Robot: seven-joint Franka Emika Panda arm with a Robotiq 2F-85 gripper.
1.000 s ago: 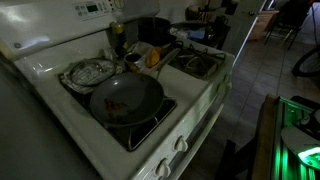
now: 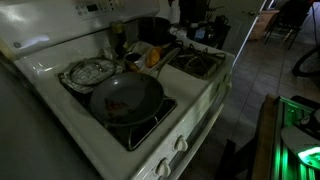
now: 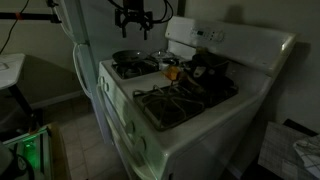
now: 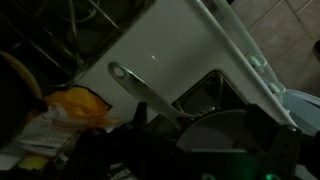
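A dark frying pan (image 2: 126, 99) sits on a front burner of the white stove. Its long handle (image 4: 145, 88) crosses the wrist view diagonally, with a hole at the end. Above the stove in exterior view 2 hangs my open gripper (image 3: 141, 18). In the wrist view, the fingers stand apart over the pan (image 4: 215, 132), and its rim and the base of its handle show between them. I cannot tell the exact height above the handle.
An orange-and-white package (image 4: 80, 105) lies near the handle. A foil-covered burner (image 2: 88, 72), a dark pot (image 2: 152, 27) and a bare grate (image 2: 198, 63) share the stovetop (image 2: 50, 65). Knobs (image 2: 181, 144) line its front.
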